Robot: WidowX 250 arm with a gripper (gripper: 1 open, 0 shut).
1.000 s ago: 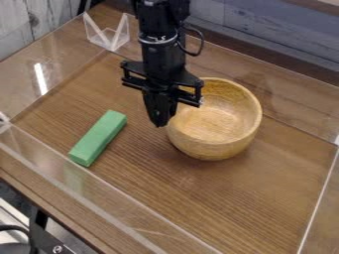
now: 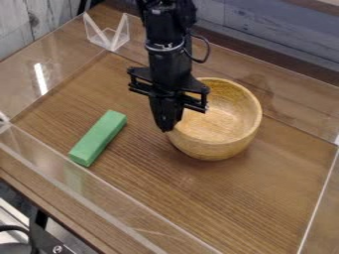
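Note:
My black gripper [image 2: 169, 120] points down at the left rim of a round tan bowl [image 2: 220, 130], its fingertips at or just over that rim; whether they touch it is unclear. The fingers look close together and shut, with no object visible between them. A green block [image 2: 97, 138] lies on the wooden table [image 2: 159, 203] to the lower left of the gripper, apart from the bowl.
A clear plastic item [image 2: 109, 28] stands at the top left. The table's left edge runs along the side, with a black cable or part at the bottom left corner. The front and right of the table are clear.
My gripper and arm have shifted slightly to the right. The bowl and the green block look unmoved.

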